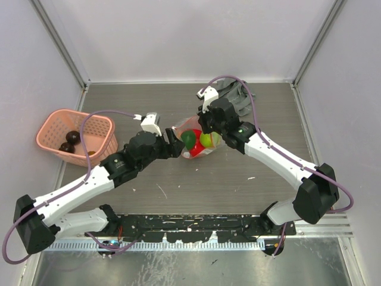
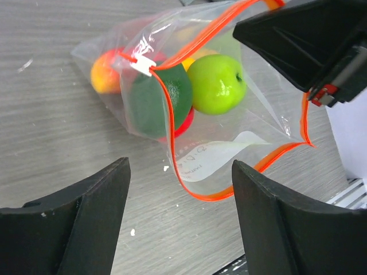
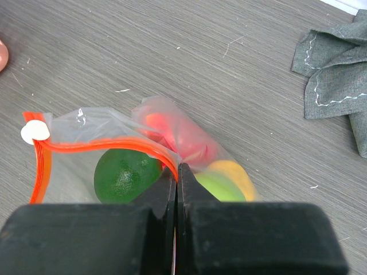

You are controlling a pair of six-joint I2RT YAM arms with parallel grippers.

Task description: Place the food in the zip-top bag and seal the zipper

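Note:
A clear zip top bag (image 2: 212,177) with an orange zipper edge and a white slider (image 2: 142,65) gapes open mid-table. Inside it lie a green apple, a dark green round item and an orange-red one; more red and yellow food shows through the plastic in the right wrist view. My right gripper is shut on the bag's zipper edge. Left of the bag mouth, my left gripper stands open, fingers apart, with the near bag edge ahead of it and nothing held.
A pink basket (image 1: 50,122) at the left holds two dark round items (image 1: 70,140) and a small yellowish one. A crumpled grey cloth (image 1: 237,95) lies behind the right gripper. The table front is bare.

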